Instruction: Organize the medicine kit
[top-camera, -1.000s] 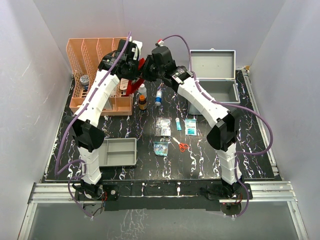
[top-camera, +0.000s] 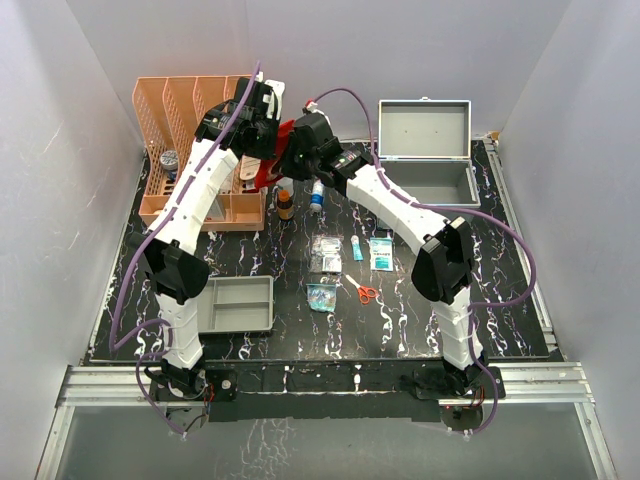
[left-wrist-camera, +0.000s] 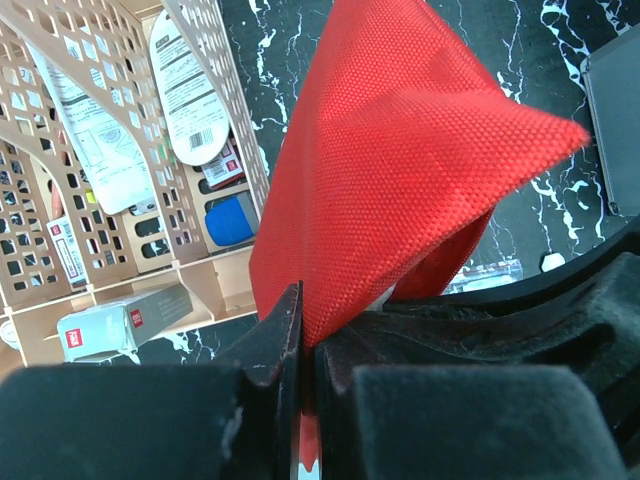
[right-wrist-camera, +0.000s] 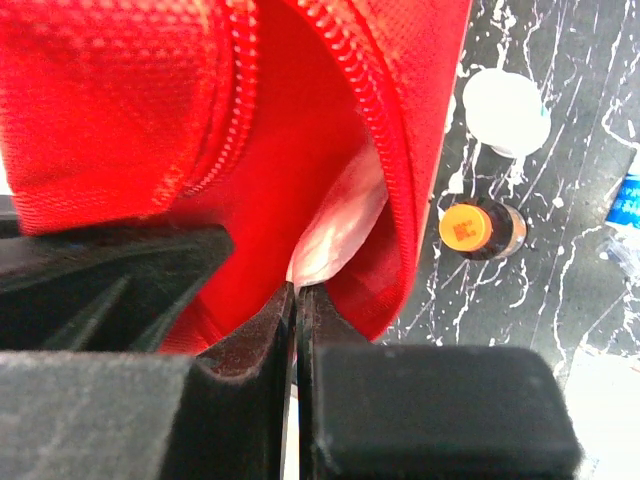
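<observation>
Above the table, beside the beige organizer (top-camera: 242, 212), hangs a red fabric pouch (left-wrist-camera: 400, 130). My left gripper is shut on its edge, and red cloth shows between and below the fingers. From the other side my right gripper reaches the pouch's zipped opening. Its fingers are shut at the tapered end of a pale, thin item (right-wrist-camera: 343, 225) inside, which looks pinched between the tips. Most of that item is hidden by the cloth. The organizer holds white packs (left-wrist-camera: 190, 95), small boxes and a blue item (left-wrist-camera: 230, 220).
Close below the grippers stand a brown bottle (top-camera: 285, 207), a white-capped bottle (right-wrist-camera: 506, 112) and a blue-white bottle (top-camera: 317, 197). Scissors (top-camera: 364, 291), packets (top-camera: 381, 254) and a small tube (top-camera: 357, 248) lie mid-table. An empty grey tray (top-camera: 236, 318) is front left; an open grey case (top-camera: 432, 184) stands back right.
My right gripper has moved left to the pouch, now covering more of it and the white bottle. The pouch has shifted slightly. My left arm stays nearly still.
</observation>
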